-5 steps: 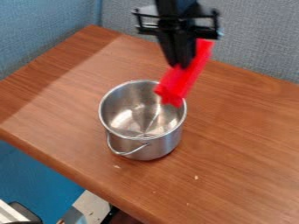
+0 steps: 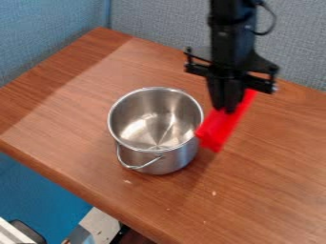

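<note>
A stainless steel pot (image 2: pixel 154 129) with a wire handle stands on the wooden table, left of centre. My black gripper (image 2: pixel 227 100) reaches down from the top, shut on a red elongated object (image 2: pixel 222 128). The red object hangs tilted just to the right of the pot, its lower end close beside the rim. The pot looks empty. Whether the red object touches the pot or table I cannot tell.
The wooden table (image 2: pixel 76 95) has clear room to the left and at the right front. Grey-blue padded walls stand behind. A blue area and some metal parts lie off the table at the lower left.
My gripper moved down and right with the red object, from above the pot to beside it.
</note>
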